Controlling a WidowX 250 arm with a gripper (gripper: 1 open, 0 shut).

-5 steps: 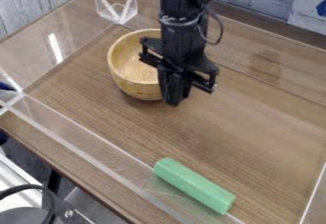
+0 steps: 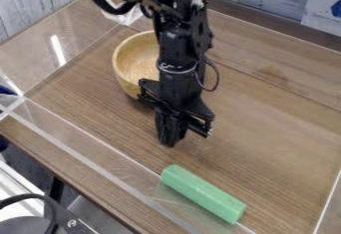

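My black gripper is low over the middle of the wooden table, in front of a round yellowish bowl that the arm partly hides. It looks shut, with nothing visible between its fingers. A green rectangular block lies nearer the front, apart from the gripper.
The table is clear to the right of the arm. A pale bin or box stands at the back right corner. Cables and dark hardware sit off the front left edge.
My gripper has moved toward the front of the table and lower, from beside the bowl to in front of it. The bowl and green object have not visibly moved.
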